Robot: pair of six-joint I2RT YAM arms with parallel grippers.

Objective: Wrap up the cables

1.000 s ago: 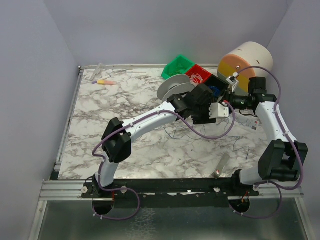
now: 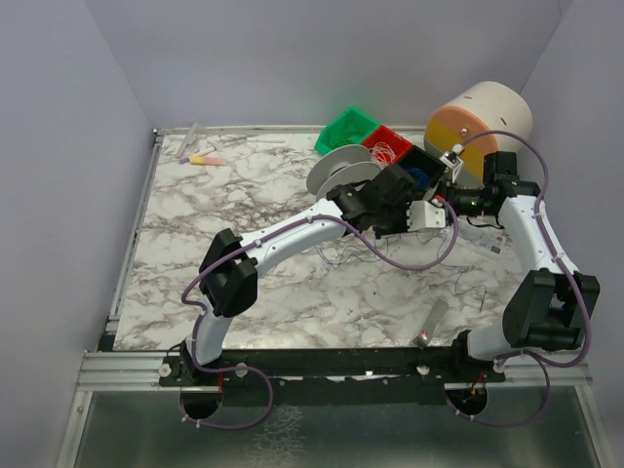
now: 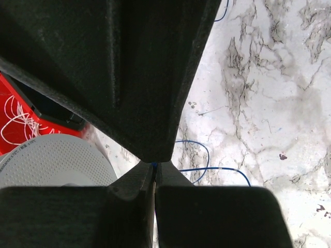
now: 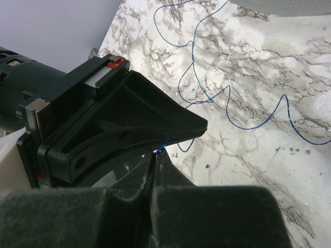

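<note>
Thin blue cable (image 4: 258, 125) lies in loose waves across the marble-patterned table, and part of it (image 3: 217, 168) curves past the left fingertips. My right gripper is shut, with a short blue strand of cable at its fingertips. My left gripper is shut as well; a speck of blue shows at its tips, but no cable can be clearly seen held between its fingers. Both grippers are very close together, and a dark finger of the right one covers much of the left wrist view. From above, the arms hide the fingertips.
Pale round discs (image 2: 336, 168) stand behind the left gripper. Beyond them are a green bin (image 2: 348, 129), a red bin (image 2: 387, 144) with white cable, and a black bin (image 2: 419, 161) with blue cable. A large cream cylinder (image 2: 495, 105) stands back right; the left table is mostly clear.
One second ago the left gripper looked wider from above; its fingers have since come together. Both arms have stayed in almost the same place.
</note>
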